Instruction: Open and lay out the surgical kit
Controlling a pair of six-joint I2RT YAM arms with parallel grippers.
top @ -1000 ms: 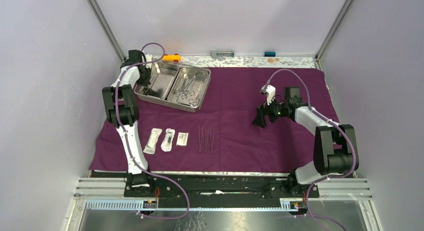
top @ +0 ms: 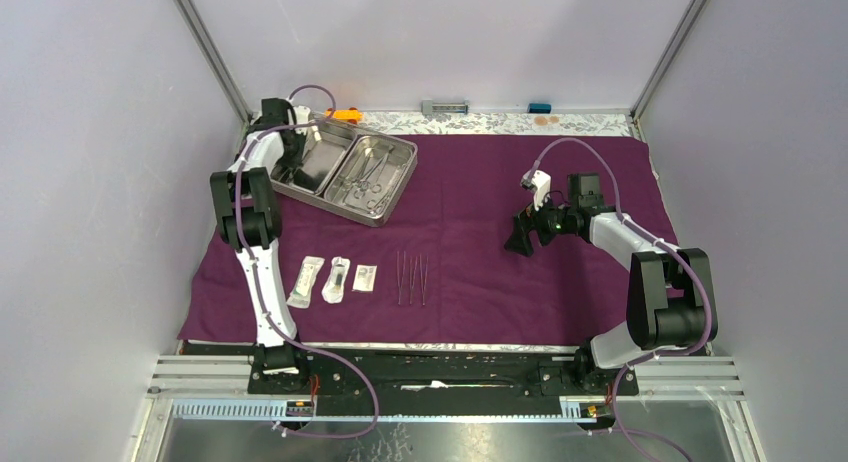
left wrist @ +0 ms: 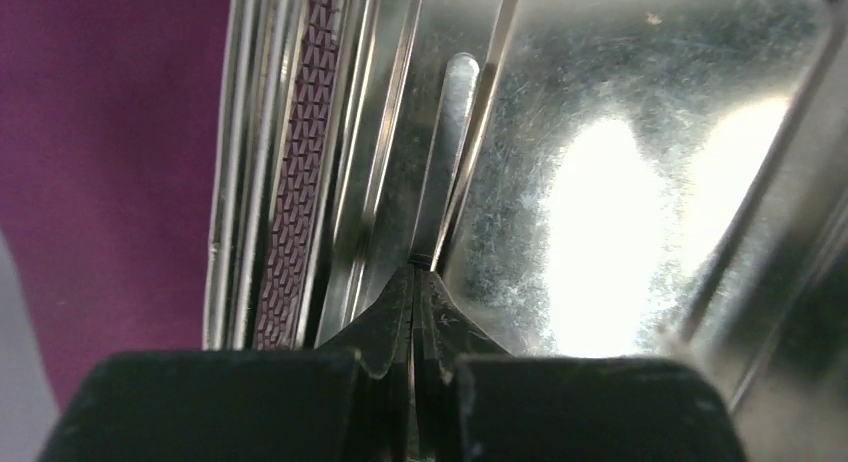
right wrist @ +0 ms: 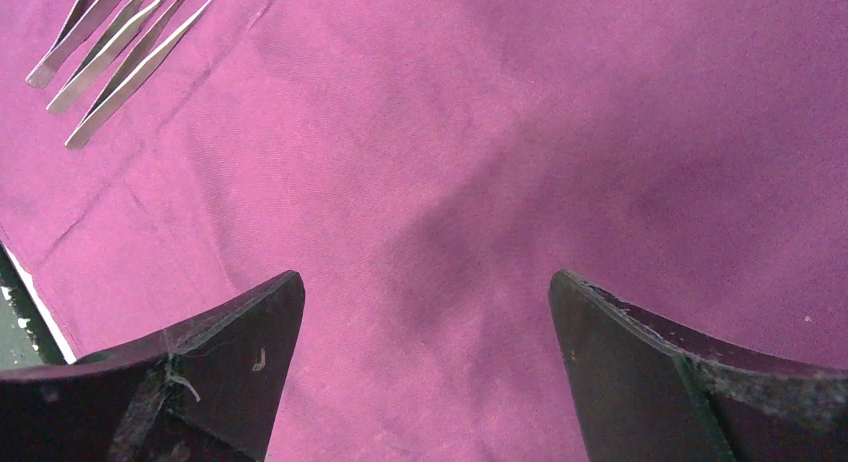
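Observation:
The steel instrument tray (top: 380,215) lies at the back left, holding scissor-like instruments (top: 370,177) in its right compartment. My left gripper is down in the tray's left part, shut, its tips at the lower end of a flat steel strip (left wrist: 447,132); whether it grips that strip is unclear. My right gripper stands open over bare cloth at the right, nothing between its fingers. Several tweezers (top: 412,277) lie in a row at the front middle, beside three packaged items (top: 336,280).
The purple cloth (top: 480,182) is clear in the middle and right. An orange object (top: 345,115) sits behind the tray, and a blue block (top: 539,108) is on the back ledge.
Since a second ago the tray has turned slightly, its right end shifting toward the front and left, and my left arm has shifted a little. The right arm is still.

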